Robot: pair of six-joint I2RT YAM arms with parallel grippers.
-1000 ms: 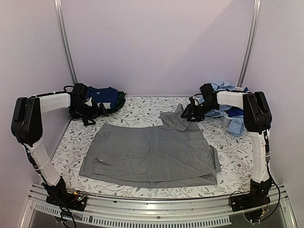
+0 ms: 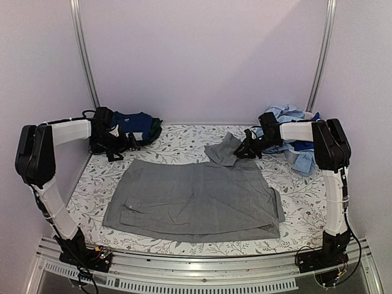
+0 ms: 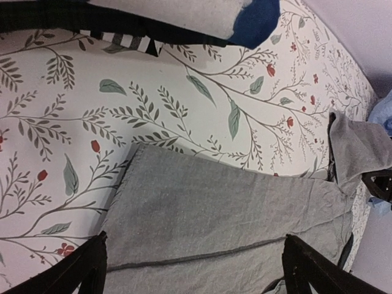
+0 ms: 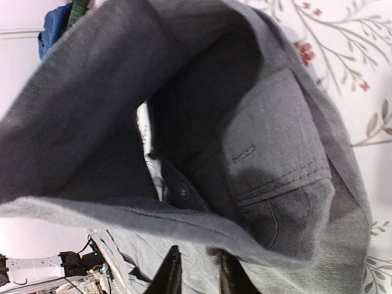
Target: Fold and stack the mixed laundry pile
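A grey garment [image 2: 190, 202] lies spread across the middle of the table, its upper right part [image 2: 220, 153] bunched up. My right gripper [image 2: 245, 150] is at that bunched part; in the right wrist view a raised fold [image 4: 86, 110] arches over its fingertips, and whether cloth is between them is unclear. My left gripper [image 2: 125, 147] hangs open above the garment's upper left, where the left wrist view shows a flat grey corner [image 3: 153, 177] under it.
Dark blue folded clothes [image 2: 135, 122] lie at the back left. A pile of light blue laundry [image 2: 303, 160] sits at the back right. Patterned table surface [image 2: 171, 138] is bare along the back middle.
My right gripper has shifted slightly and the bunched grey part has moved a little with it, reaching a bit farther left. The left arm has not moved.
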